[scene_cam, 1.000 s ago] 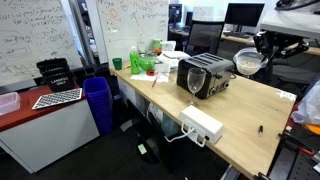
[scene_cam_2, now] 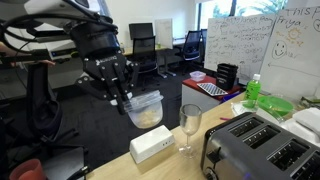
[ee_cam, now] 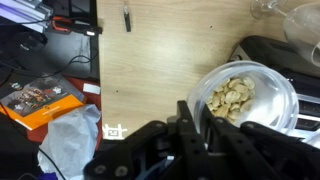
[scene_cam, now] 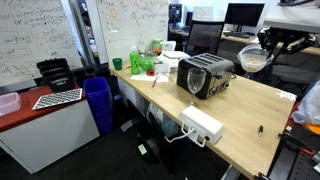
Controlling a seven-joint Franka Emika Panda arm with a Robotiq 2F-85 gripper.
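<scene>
A clear tub (ee_cam: 272,92) holding pale, chip-like pieces (ee_cam: 232,100) is in the grip of my gripper, which is shut on the tub's rim. In exterior view 1 the tub (scene_cam: 254,62) hangs above the table near the toaster's right end, with the gripper (scene_cam: 268,52) at its right side. Exterior view 2 has the tub (scene_cam_2: 146,110) in the air nearer the camera than the white box, somewhat tilted. The contents remain inside. The fingers' exact contact with the rim is dark and hard to make out.
On the wooden table (scene_cam: 235,125) stand a black and silver toaster (scene_cam: 203,72), a wine glass (scene_cam: 196,82) and a white box (scene_cam: 201,124). A small dark marker (ee_cam: 127,18) lies on bare wood. Green dishes (scene_cam: 140,62) are at the far end.
The tub and gripper have shifted slightly up and to the right in exterior view 1. The grip on the tub looks the same, and the table objects have not moved.
</scene>
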